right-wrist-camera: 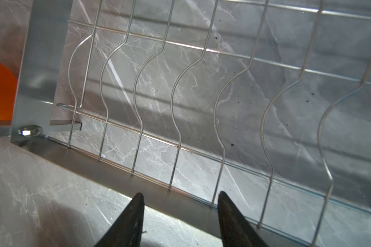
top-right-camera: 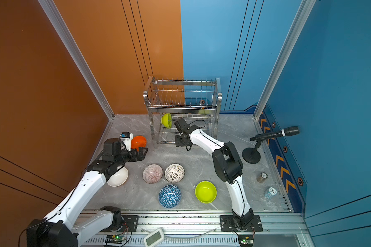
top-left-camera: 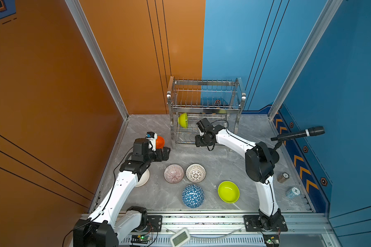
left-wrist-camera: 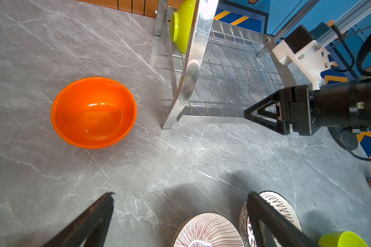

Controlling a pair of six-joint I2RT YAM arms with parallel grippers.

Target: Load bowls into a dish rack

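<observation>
A two-tier metal dish rack (top-left-camera: pixel 206 110) stands at the back, with a lime green bowl (top-left-camera: pixel 183 120) on edge at the left of its lower tier. My right gripper is open and empty before the rack's front rail. My left gripper is open and empty over the left of the table. An orange bowl (left-wrist-camera: pixel 94 113) sits upright left of the rack. Toward the front are a pink bowl (top-left-camera: pixel 174 173), a white patterned bowl (top-left-camera: pixel 195 173), a blue patterned bowl (top-left-camera: pixel 193 196), a second lime green bowl (top-left-camera: pixel 228 191) and a white bowl (top-right-camera: pixel 118 177).
A black microphone on a stand (top-right-camera: pixel 251 155) is at the right, with a brown cylinder (top-right-camera: pixel 261 177) and a clear blue-patterned cup (top-right-camera: pixel 270 192) nearer the front. Bare table lies between the rack and the front bowls. The upper tier is empty.
</observation>
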